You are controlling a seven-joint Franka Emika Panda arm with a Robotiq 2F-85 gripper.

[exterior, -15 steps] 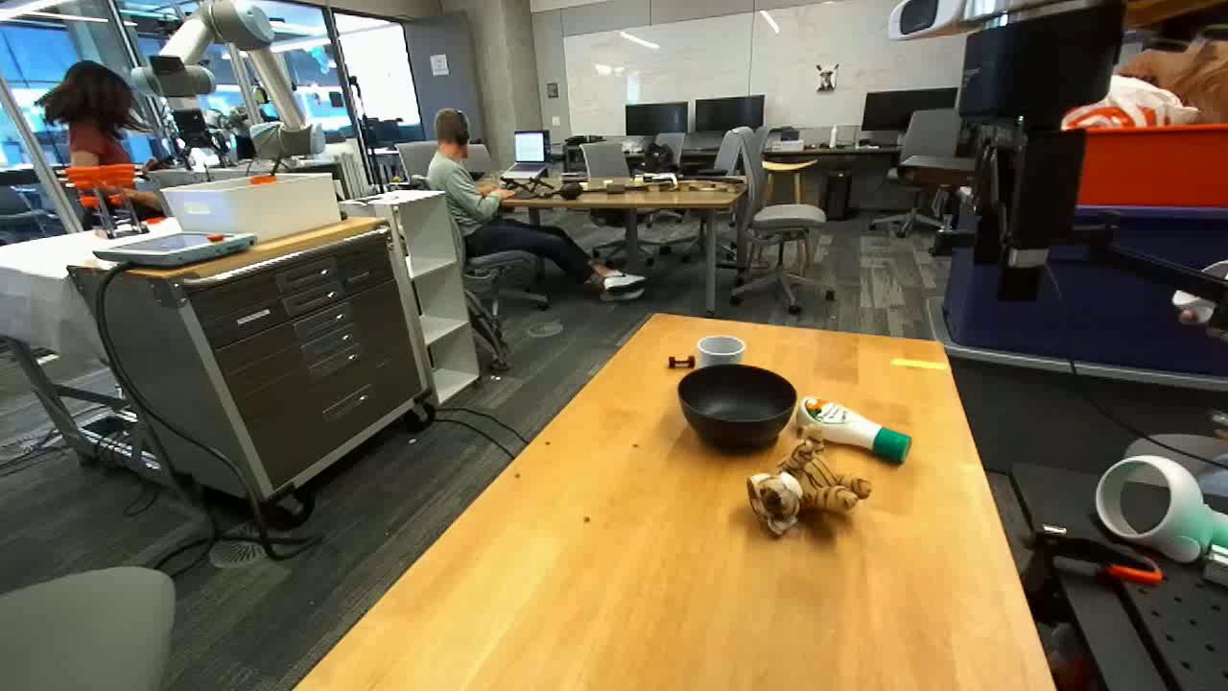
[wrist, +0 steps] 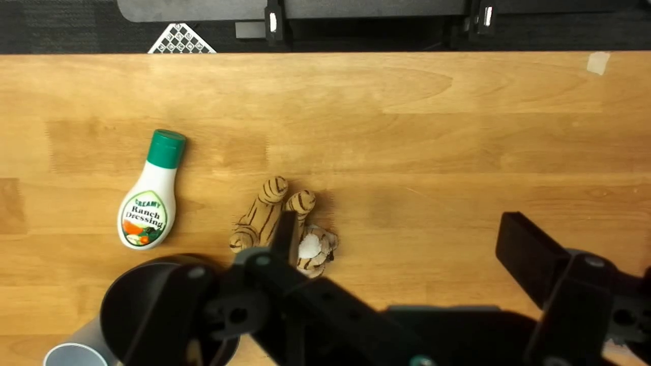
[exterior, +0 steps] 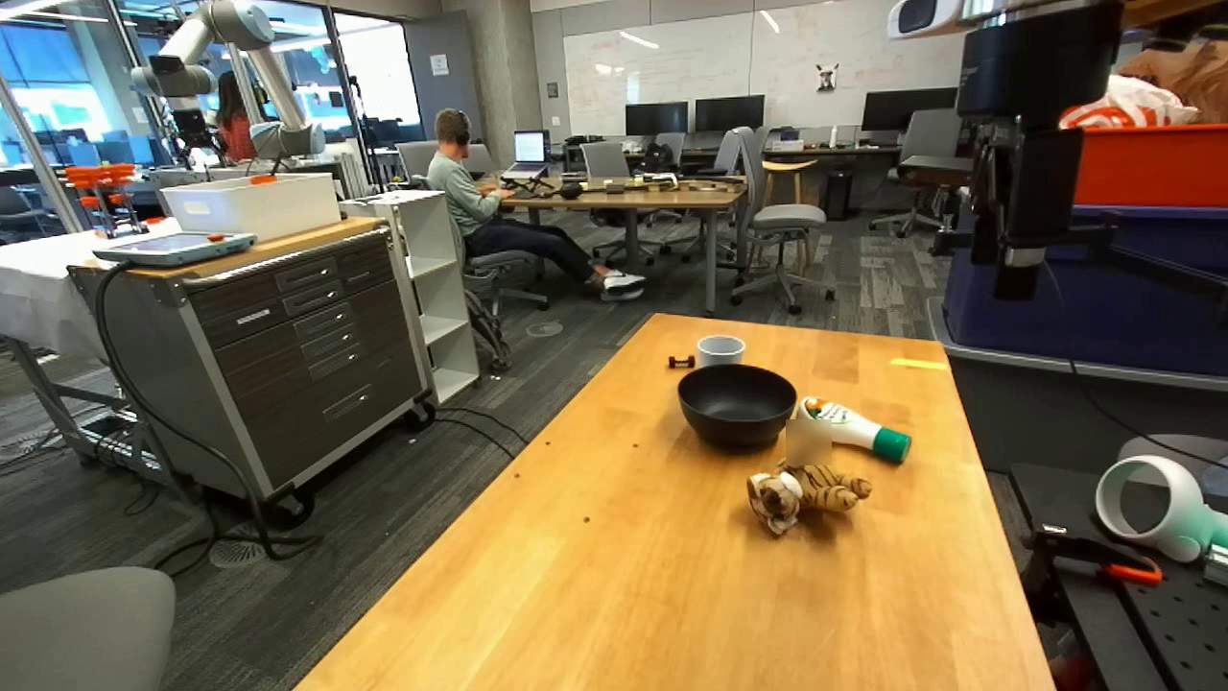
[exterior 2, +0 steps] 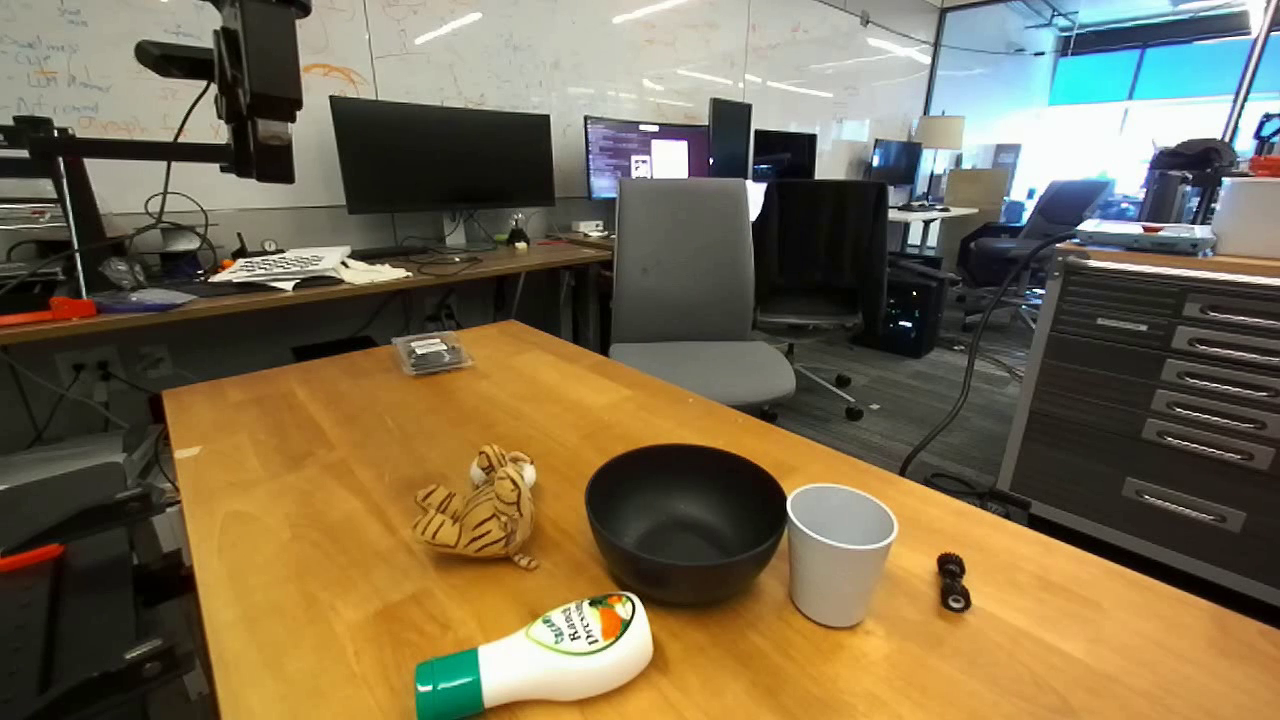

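Observation:
High above the table, my gripper is open, its two fingers spread wide with bare wood and part of a plush tiger visible between them. In exterior view 1 the gripper [exterior: 1019, 271] hangs at the upper right, clear of everything on the table. A striped plush tiger [exterior 2: 486, 510] lies on the wood; the left finger covers part of it in the wrist view. Beside it rests a black bowl [exterior 2: 684, 528], which looks empty. A white ranch dressing bottle [wrist: 148, 204] with a green cap lies on its side. A grey cup [exterior 2: 840, 558] stands upright close to the bowl.
A small dark dumbbell-shaped piece [exterior 2: 953, 582] lies past the cup. At one table end sits a clear plastic package [exterior 2: 432, 353]. Much of the wooden table [exterior: 553, 587] is bare. A grey chair [exterior 2: 684, 276] stands near the table's edge.
The arm and the table objects look unmoved.

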